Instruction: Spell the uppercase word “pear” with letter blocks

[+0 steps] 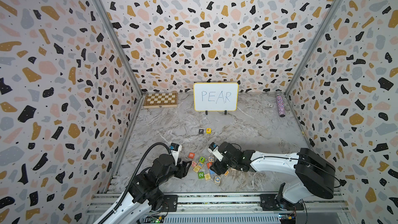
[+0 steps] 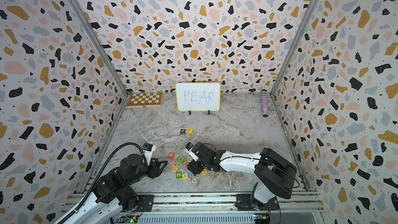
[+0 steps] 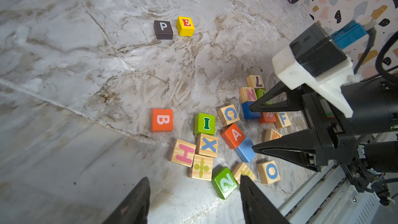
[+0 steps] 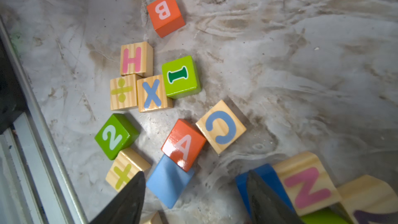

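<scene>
The dark P block [image 3: 163, 29] and yellow E block [image 3: 185, 26] sit side by side before the whiteboard [image 1: 215, 96] reading PEAR. My right gripper is open, low over the loose blocks, above and around the red A block [image 4: 183, 144] and light blue block [image 4: 170, 181], nothing visibly held. The red R block [image 3: 266, 117] is partly hidden behind it. My left gripper stands open at the left of the cluster, with nothing between its fingers.
Loose blocks crowd the front middle, including B [image 3: 162, 120] and C [image 3: 228, 115]. A chessboard [image 1: 160, 99] lies back left and a glittery bottle [image 1: 280, 105] back right. The middle table is mostly clear.
</scene>
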